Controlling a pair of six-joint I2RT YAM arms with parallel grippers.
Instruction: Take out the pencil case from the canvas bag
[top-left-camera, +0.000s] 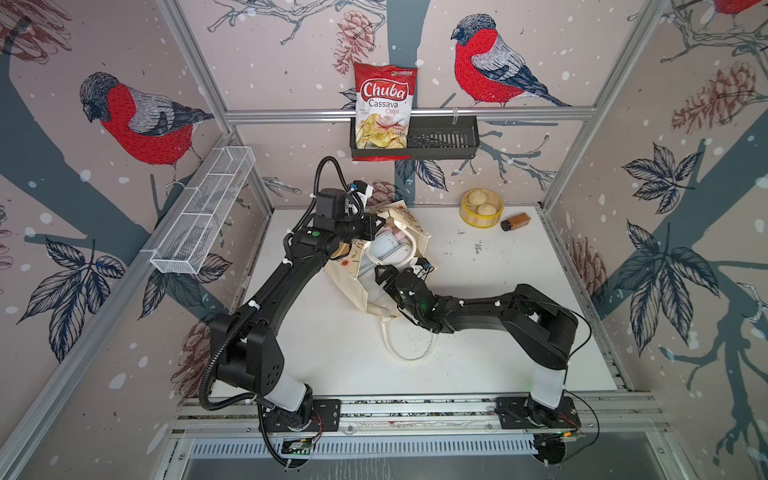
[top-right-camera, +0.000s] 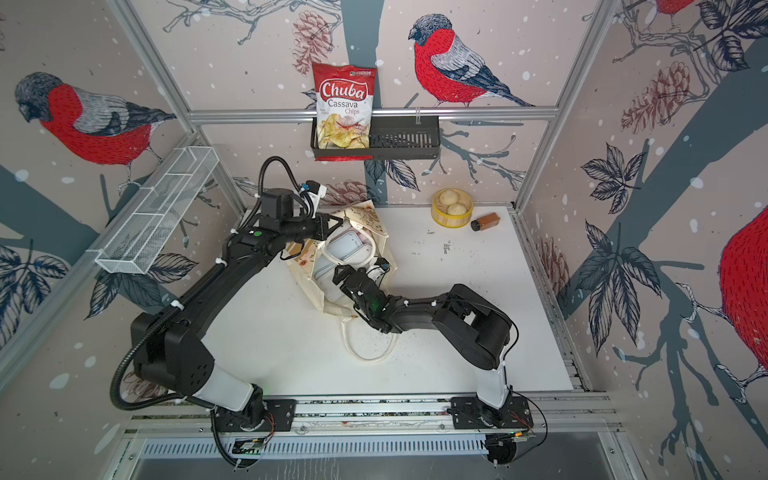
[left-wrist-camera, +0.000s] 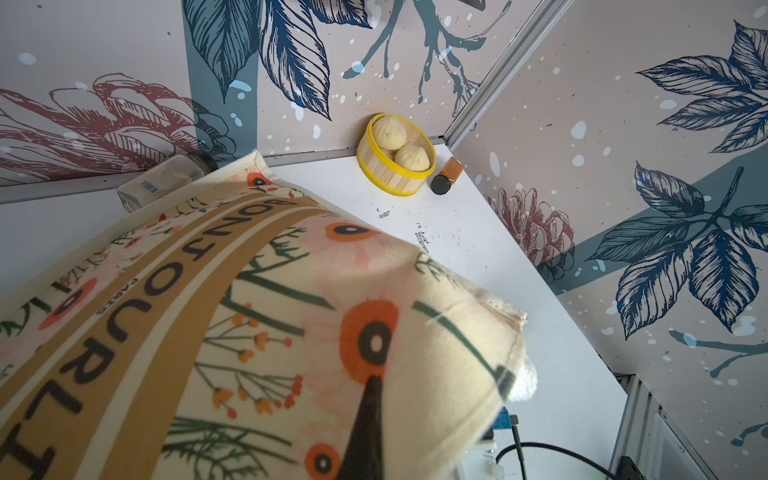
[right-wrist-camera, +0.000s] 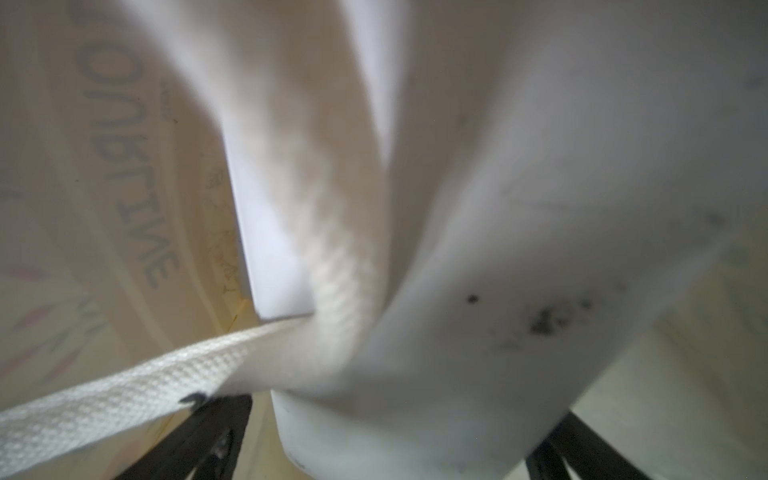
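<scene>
The canvas bag (top-left-camera: 349, 284) lies open on the table, pale items (top-left-camera: 382, 244) inside it, a rope handle loop (top-left-camera: 408, 355) out toward the front. My left gripper (top-left-camera: 376, 225) is shut at the bag's upper edge, with floral canvas across the lower left of its wrist view. My right gripper (top-left-camera: 384, 274) is open inside the bag's mouth. In the right wrist view, a pale object (right-wrist-camera: 496, 368) and white rope handle (right-wrist-camera: 336, 264) lie close before its fingers; I cannot tell if the object is the pencil case.
A yellow steamer with buns (top-left-camera: 480, 209) and a small brown bottle (top-left-camera: 516, 221) stand at the back right. A chips bag (top-left-camera: 384, 108) sits in the wall shelf (top-left-camera: 444, 137). The table's right side is clear except for the steamer and bottle at the back.
</scene>
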